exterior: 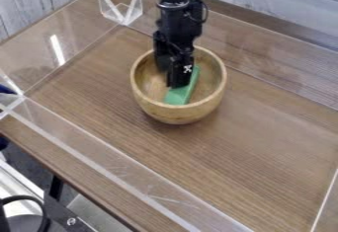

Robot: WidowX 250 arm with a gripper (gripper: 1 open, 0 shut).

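Note:
My black gripper (177, 64) reaches down from the top into a tan wooden bowl (208, 103) in the middle of the table. Its lower end is inside the bowl, over and beside a green object (181, 92) lying there. The fingers are dark and partly overlap the green object; I cannot make out their spread clearly or whether they touch it.
The brown wooden table (251, 167) is largely clear to the right and in front. A clear plastic V-shaped item (121, 11) stands at the back left. A white frame and dark cable are at the lower left, beyond the table's edge.

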